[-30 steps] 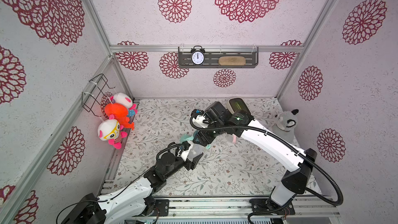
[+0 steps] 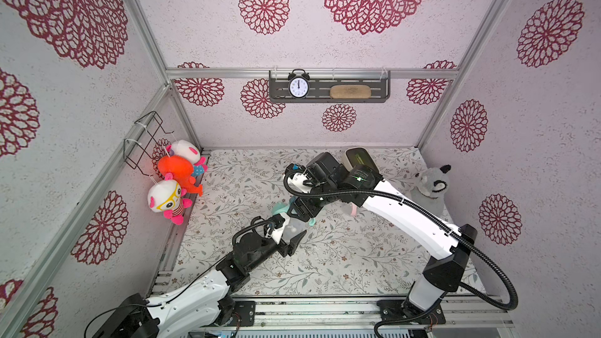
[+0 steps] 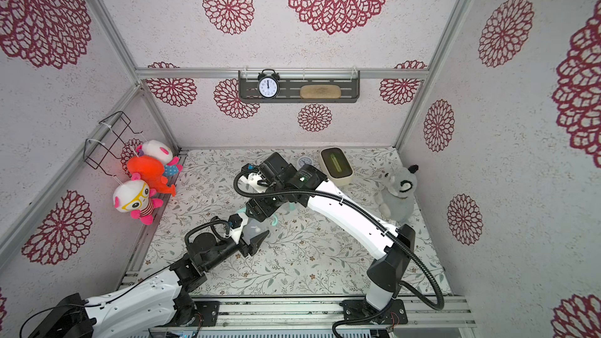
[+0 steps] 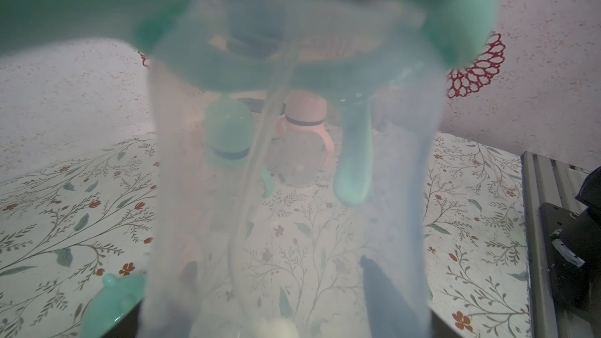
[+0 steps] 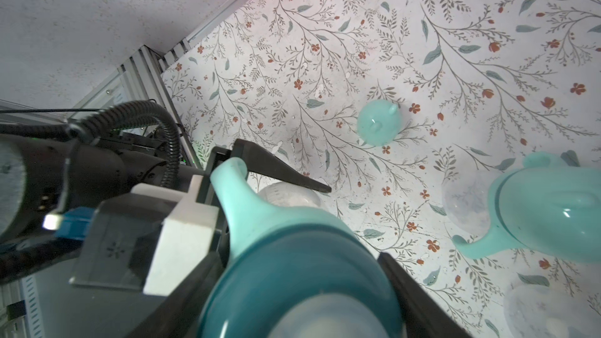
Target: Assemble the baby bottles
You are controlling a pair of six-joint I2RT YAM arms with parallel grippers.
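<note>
A clear bottle body [image 4: 294,231] with a straw inside and a teal handled collar [image 4: 300,72] fills the left wrist view. My left gripper [image 2: 290,239] is shut on this clear body, holding it above the table. The right gripper reaches over the bottle's top from above. Its dark, blurred fingers [image 5: 400,275] flank the teal-blue ring [image 5: 306,256]; whether they touch it cannot be made out. A round teal cap [image 5: 378,122] lies loose on the table. Another teal-topped bottle [image 5: 551,212] stands apart at the right of the right wrist view.
A pink-capped bottle [image 4: 305,131] shows through the clear body. Another clear piece [image 5: 544,313] is partly cut off by the frame edge. At the back stands a tray [image 3: 345,178], with a grey plush toy [image 3: 394,194] on the right. The front table is clear.
The right gripper has shifted very slightly leftward at the bottle's top over the last second. The left arm and the bottle have barely moved.
</note>
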